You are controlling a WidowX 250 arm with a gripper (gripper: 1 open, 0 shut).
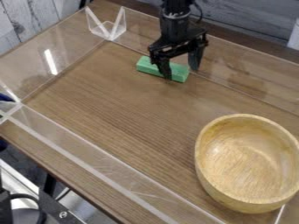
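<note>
My black gripper (179, 54) hangs at the upper middle of the camera view, its fingers open and pointing down. It is directly over a green block (149, 66), a flat oblong piece lying on the brown wooden table (105, 122). The fingers come down around the block's middle and hide part of it; whether they touch it I cannot tell.
A large tan bowl (246, 164) fills the lower right. A clear container (107, 24) stands at the upper left. Black cables lie at the bottom left corner. The middle and left of the table are otherwise clear.
</note>
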